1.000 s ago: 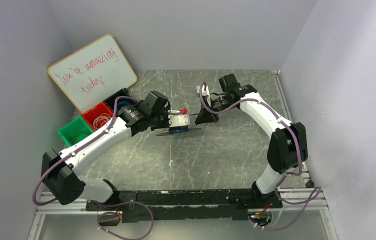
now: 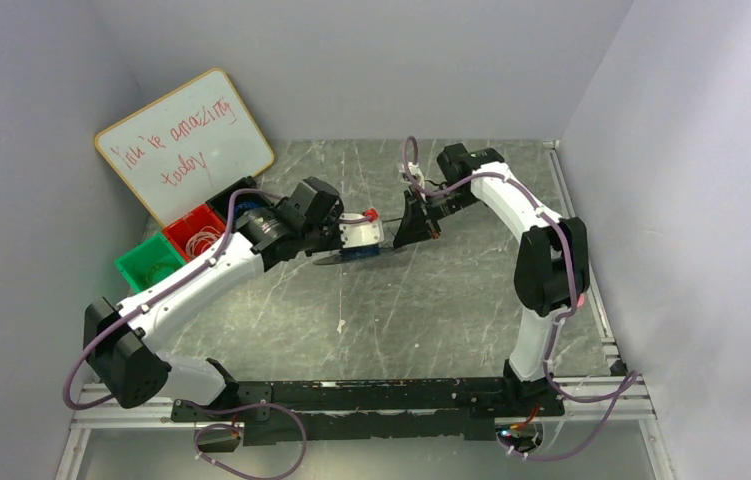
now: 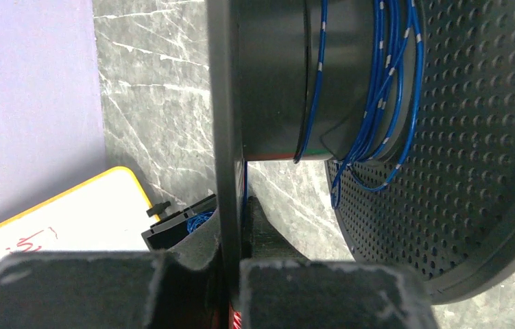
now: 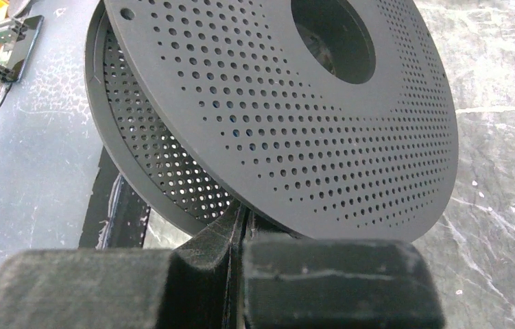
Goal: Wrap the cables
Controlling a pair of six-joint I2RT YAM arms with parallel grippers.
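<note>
A black spool with perforated flanges hangs above the table. Several turns of blue cable [image 3: 378, 82] lie round its core [image 3: 275, 89], bunched against the far flange [image 3: 474, 137]. My left gripper is shut on the near flange's rim, which appears edge-on in the left wrist view. In the top view the wrist partly hides the spool [image 2: 327, 260]. My right gripper [image 2: 397, 240] is close to the spool's right side. The right wrist view has its shut fingers [image 4: 203, 271] right by the lower edge of the perforated flange [image 4: 282, 137]; whether they touch it, I cannot tell.
Black, red and green bins [image 2: 148, 262] stand at the left, holding blue, pale and green cables. Behind them leans a whiteboard [image 2: 186, 145] with red writing. The grey marble table [image 2: 401, 320] is clear in front of the arms.
The right elbow has swung inward and up the view, while its gripper shifted only slightly. The left gripper moved a little to the right, and the spool's edge looks slightly more tilted.
</note>
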